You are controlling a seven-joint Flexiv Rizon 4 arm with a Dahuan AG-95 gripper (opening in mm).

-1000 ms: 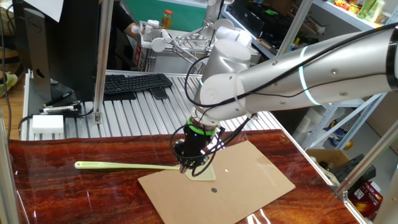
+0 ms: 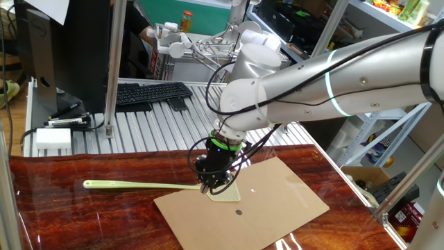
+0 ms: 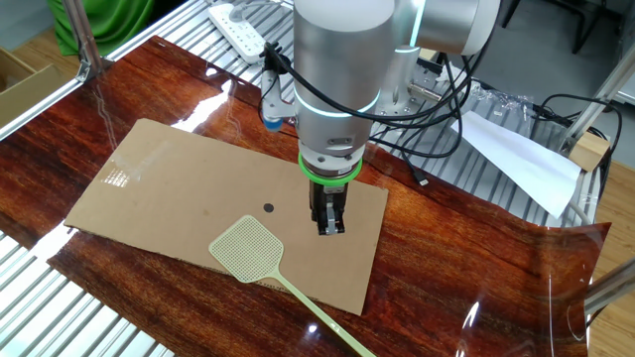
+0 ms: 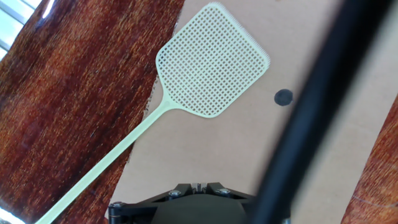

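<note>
A pale green fly swatter (image 4: 212, 61) lies flat, its meshed head on a brown cardboard sheet (image 3: 169, 198) and its long handle reaching over the glossy wooden tabletop. A small dark round spot (image 4: 283, 97) shows on the cardboard, close to the head but apart from it. My gripper (image 3: 330, 230) hangs above the cardboard, clear of the swatter. At the bottom of the wrist view its fingertips meet, with nothing visible between them. In exterior view 1 the gripper (image 2: 205, 187) hides the join of the swatter's head and handle.
Black cables (image 2: 229, 170) loop round the wrist, and one crosses the right of the wrist view. A keyboard (image 2: 149, 95) and a white box (image 2: 54, 138) sit on the slatted metal surface behind. The wooden tabletop (image 3: 476, 263) is bare on the right in exterior view 2.
The arm has shifted very slightly; the gripper stays over nearly the same place. The swatter and the cardboard have not moved.
</note>
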